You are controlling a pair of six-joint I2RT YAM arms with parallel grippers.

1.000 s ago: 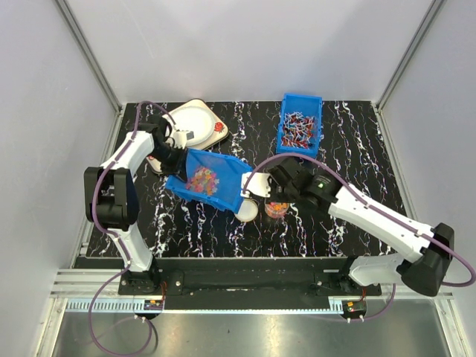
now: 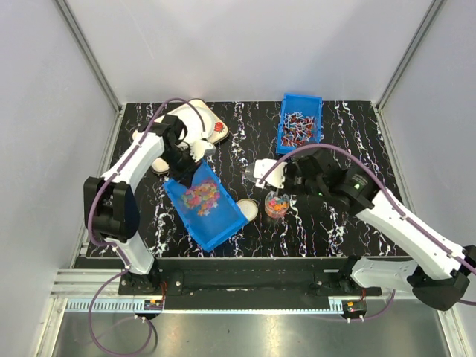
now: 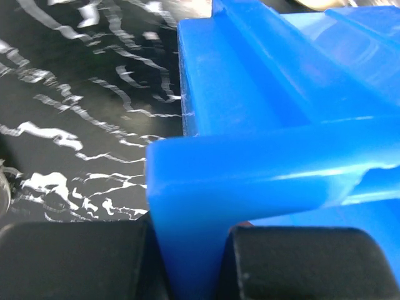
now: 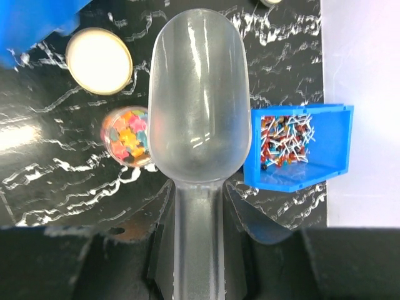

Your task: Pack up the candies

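A blue bin point(image 2: 210, 230) with colourful candies point(image 2: 201, 197) gathered in it stands left of centre in the top view. My left gripper is shut on the rim of this blue bin point(image 3: 262, 162). Between the fingers of my right gripper is the handle of a clear scoop point(image 4: 199, 100); the scoop's bowl looks empty. A round clear jar point(image 4: 127, 136) holding some colourful candies is below and left of the scoop in the right wrist view. Beside the jar lies a pale round lid point(image 4: 99, 61).
Another blue bin point(image 2: 299, 104), with wrapped lollipops point(image 2: 298, 129) inside, stands at the back right. A white plate point(image 2: 195, 119) rests on a board point(image 2: 221, 135) at the back left. Dark marbled table point(image 2: 357, 141) is bare at the right.
The candy bin has turned, its right end swinging toward the table's front edge, while my left gripper kept its rim. My right gripper and scoop have moved slightly right, away from the bin.
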